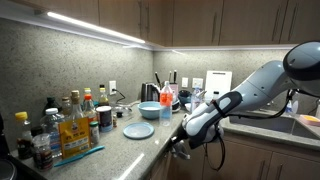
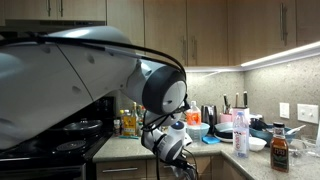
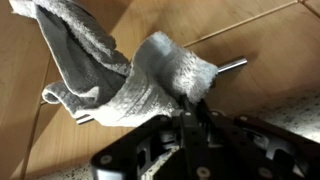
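Observation:
A grey and white towel point(image 3: 150, 82) is held in my gripper in front of a metal bar handle point(image 3: 232, 65) on a wooden cabinet front in the wrist view. My gripper is at the towel's near edge, shut on its fabric; the fingertips are partly hidden by dark shadow and cloth. Exterior view 1 has the gripper point(image 1: 180, 148) low, in front of the counter edge near the inner corner. From exterior view 2, the gripper point(image 2: 185, 168) reaches down below counter level, and the towel is hard to make out.
The counter point(image 1: 125, 150) carries several bottles, a blue plate point(image 1: 138, 130) and a blue bowl point(image 1: 150, 110) above the gripper. A clear bottle point(image 1: 166, 102) stands near the corner. A sink point(image 1: 285, 124) lies at the right in exterior view 1, and a stove point(image 2: 65, 150) at the left in exterior view 2.

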